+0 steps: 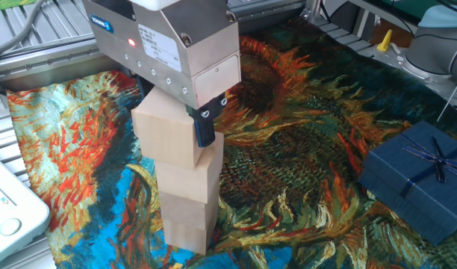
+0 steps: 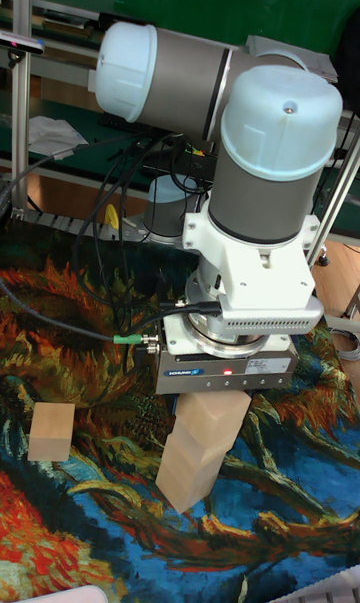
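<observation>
A tower of pale wooden blocks (image 1: 185, 183) stands on the printed cloth, its blocks slightly out of line. Above it is the top block (image 1: 165, 138), which juts out to the left of the block below in exterior view 2. My gripper (image 1: 173, 112) points down around this top block. One finger (image 1: 204, 128) lies along its right side; the other is mostly hidden behind the block's far left side. The fingers appear open around it. Whether the block rests fully on the tower cannot be made out. In exterior view 3 the gripper body hides the fingers.
A loose wooden block (image 2: 51, 432) lies on the cloth, apart from the tower (image 2: 192, 464). A dark blue box with a ribbon (image 1: 419, 179) sits at the right, and a white device (image 1: 12, 209) at the left edge. Cloth between tower and box is clear.
</observation>
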